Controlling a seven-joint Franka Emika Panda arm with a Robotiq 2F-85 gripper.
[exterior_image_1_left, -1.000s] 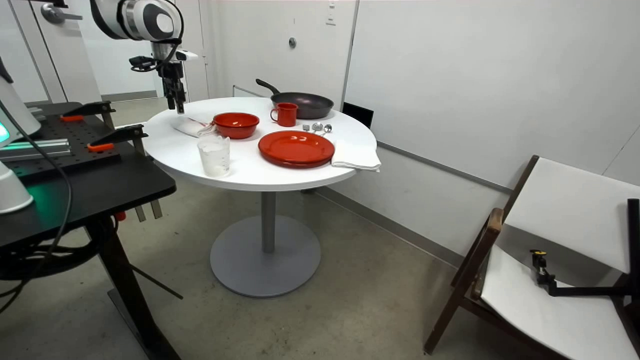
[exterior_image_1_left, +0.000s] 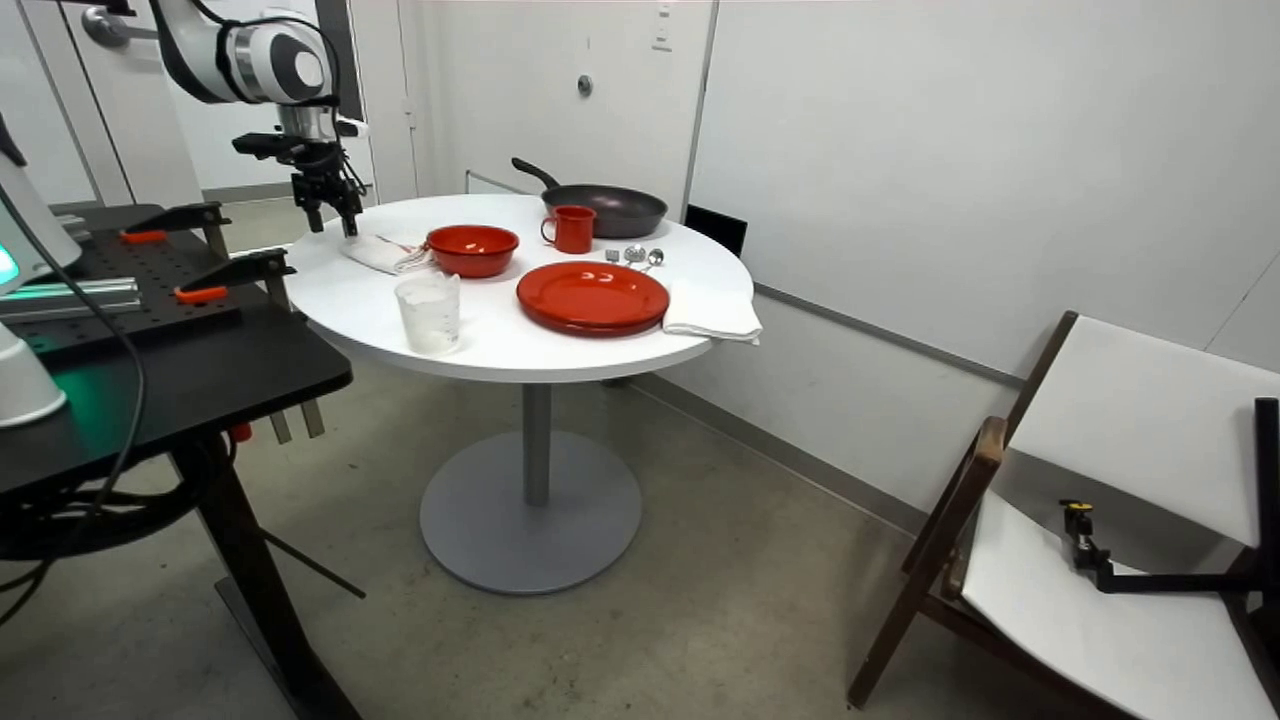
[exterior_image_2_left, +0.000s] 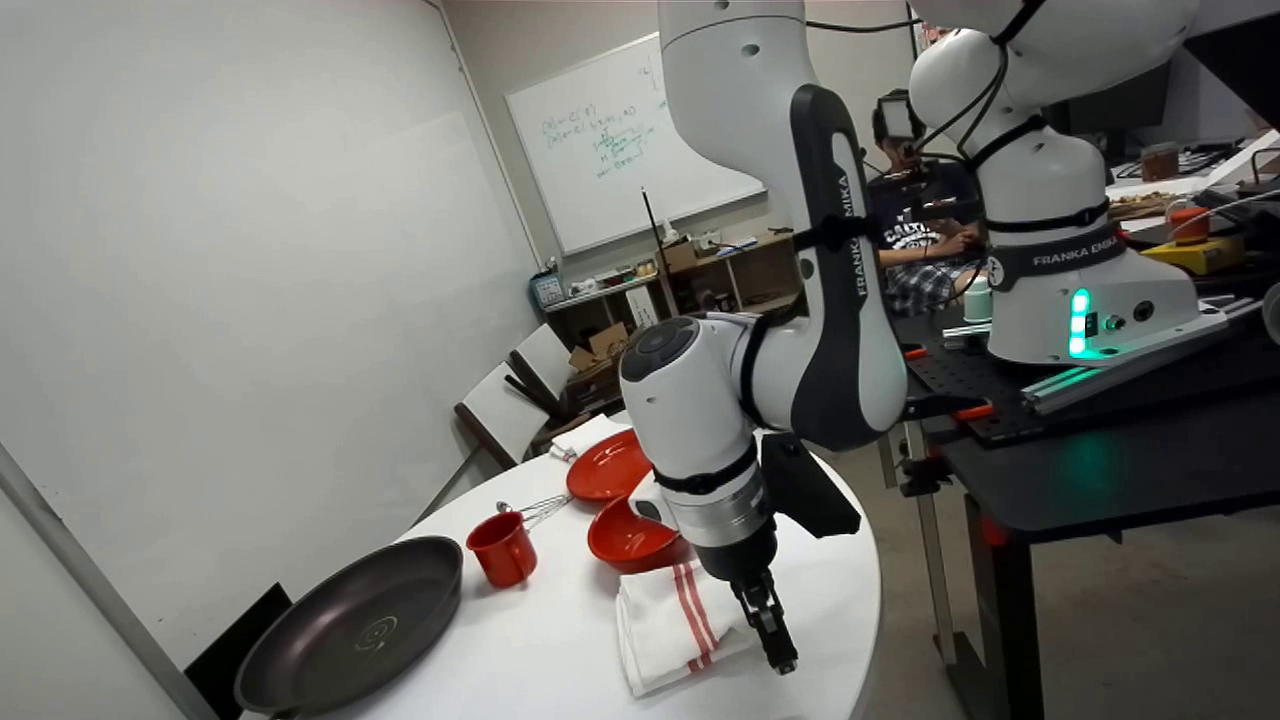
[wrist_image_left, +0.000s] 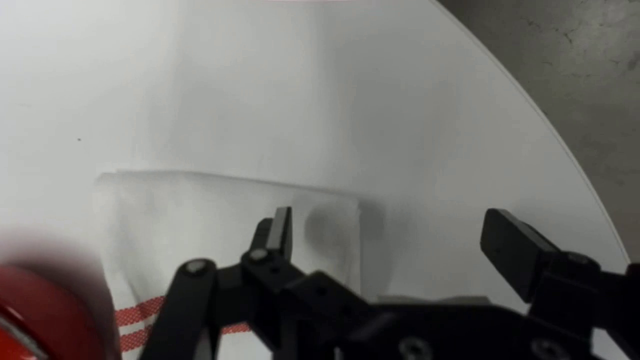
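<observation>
My gripper is open, its two black fingers wide apart with nothing held between them. In the wrist view the left finger (wrist_image_left: 279, 231) hangs over a folded white towel (wrist_image_left: 180, 222) with red stripes; the right finger (wrist_image_left: 510, 252) is over bare table past the towel's edge. Exterior view 1 has the gripper (exterior_image_1_left: 335, 228) at the table's left end, close to the towel (exterior_image_1_left: 381, 252). From the other side, the gripper (exterior_image_2_left: 774, 642) appears beside the towel (exterior_image_2_left: 660, 624). Whether a fingertip touches the towel or table, I cannot tell.
A red bowl (exterior_image_1_left: 473, 250) sits right beside the towel. Farther along the white table (exterior_image_1_left: 360, 318) are a clear cup (exterior_image_1_left: 428, 314), red plates (exterior_image_1_left: 591, 296), a red mug (exterior_image_1_left: 570, 228), a dark pan (exterior_image_1_left: 609, 210), utensils (exterior_image_1_left: 633, 256) and a white napkin (exterior_image_1_left: 710, 310).
My arm has moved left and slightly down in exterior view 1, and the gripper has turned, so both fingers now show spread apart. Objects on the table look unmoved.
</observation>
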